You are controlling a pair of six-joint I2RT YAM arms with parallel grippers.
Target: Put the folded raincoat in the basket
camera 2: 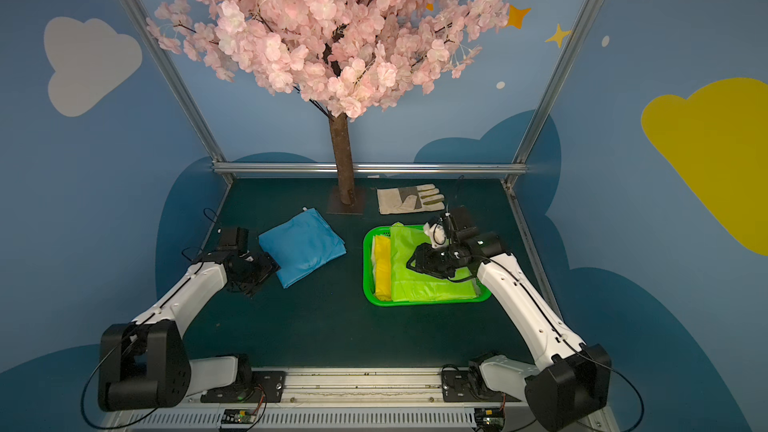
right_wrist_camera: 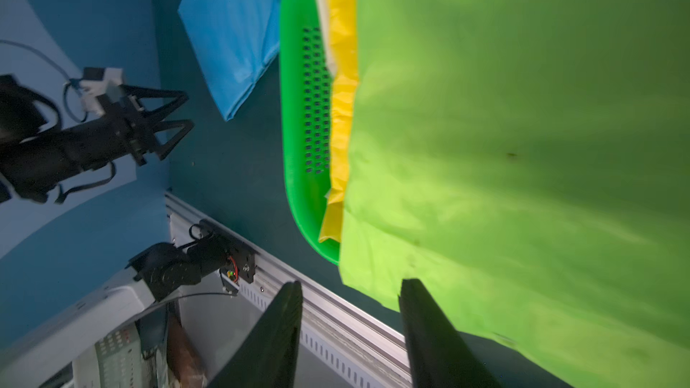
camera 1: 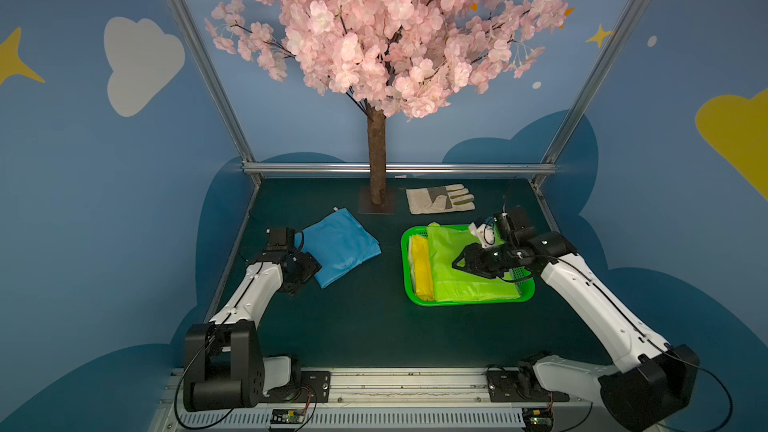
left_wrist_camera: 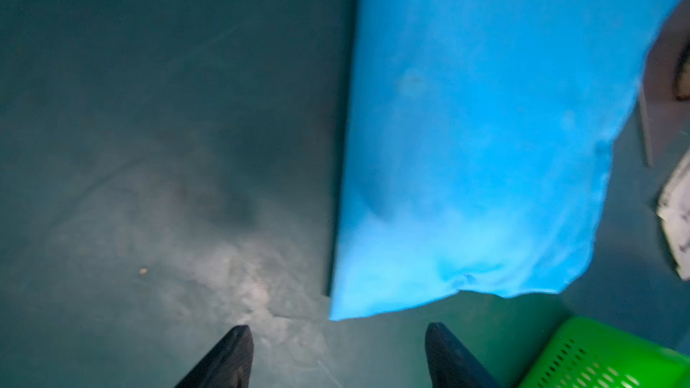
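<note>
A folded blue sheet of fabric lies flat on the table's left half; it fills much of the left wrist view. My left gripper stands open just off its lower left side, with nothing between the fingers. The green basket sits right of centre. Inside it lie a folded lime-green sheet and, along its left side, a folded yellow one. Above the lime-green sheet hangs my right gripper, its fingers apart and empty. Which of these folded pieces is the raincoat, I cannot tell.
A work glove lies behind the basket. The artificial tree's trunk rises at the back, between glove and blue sheet. Bare table runs along the front and between the blue sheet and the basket.
</note>
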